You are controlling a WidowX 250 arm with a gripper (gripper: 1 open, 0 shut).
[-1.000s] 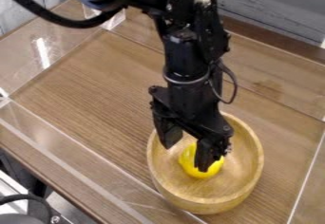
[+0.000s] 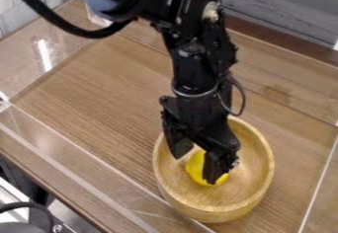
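My black gripper (image 2: 199, 148) reaches down from the top of the view into a round beige bowl (image 2: 252, 186) near the bottom right. A yellow object (image 2: 208, 173) lies in the bowl beneath the gripper, partly hidden by its fingers. The fingers are around or just over the yellow object; I cannot tell whether they touch it or grip it.
The wooden table (image 2: 86, 99) is bare to the left and to the right of the bowl. Clear strips run along the table's left and right edges. Cables lie beyond the lower left edge.
The gripper has shifted slightly about the bowl, and its fingers cover the yellow object a little differently. The bowl stays in about the same place.
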